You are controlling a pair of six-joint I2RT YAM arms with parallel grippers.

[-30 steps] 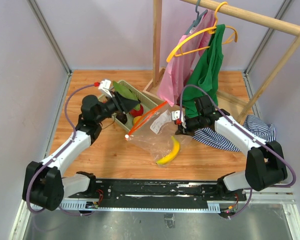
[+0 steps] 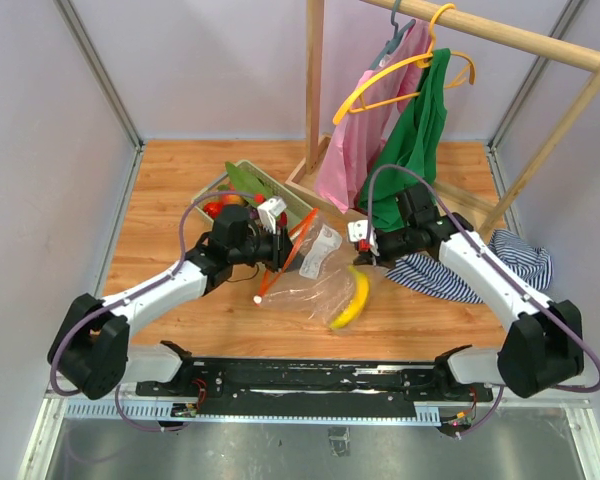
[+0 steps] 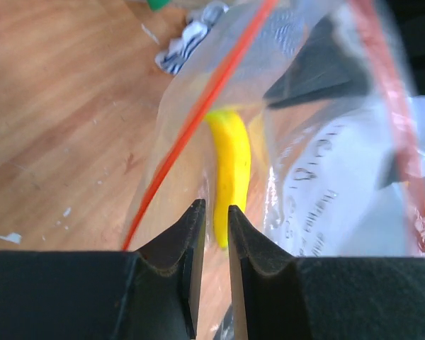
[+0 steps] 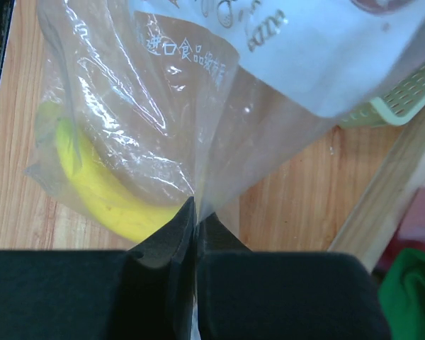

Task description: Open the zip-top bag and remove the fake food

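The clear zip bag [image 2: 315, 280] with an orange zip holds a yellow banana [image 2: 355, 300], also seen through plastic in the right wrist view [image 4: 106, 191]. My left gripper [image 2: 278, 255] is at the bag's zipped mouth; in the left wrist view its fingertips [image 3: 236, 227] point toward the banana [image 3: 230, 163] from between the bag's edges, their gap narrow. My right gripper is shut on the bag's thin plastic, at its right side.
A green basket [image 2: 205, 200] of fake food sits behind the left arm. A wooden rack [image 2: 313, 80] with pink and green garments stands at the back, a striped cloth [image 2: 525, 270] lies right. The front table is clear.
My left gripper has moved right and down from above the basket to the bag's mouth. The right gripper and bag have shifted slightly, the banana a little rightward.
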